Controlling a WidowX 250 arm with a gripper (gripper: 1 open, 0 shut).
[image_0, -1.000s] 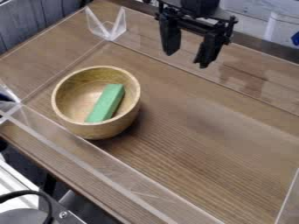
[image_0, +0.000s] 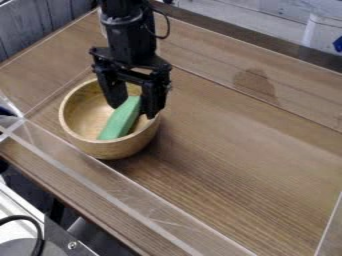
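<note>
A round tan bowl (image_0: 98, 140) sits on the wooden table at the left of the camera view, holding an elongated green block (image_0: 120, 121). My black gripper (image_0: 131, 93) hangs over the back and right part of the bowl, just above the block, its two fingers apart and open, with the block's back end seen between them. The gripper hides part of the bowl's back rim.
The wooden table (image_0: 234, 170) is clear to the right and front. Clear edging runs along the left and right edges, with dark cables at the bottom left and a dark area at the top left.
My gripper has come from the back right, forward and to the left, down over the bowl. The bowl and green block look unmoved.
</note>
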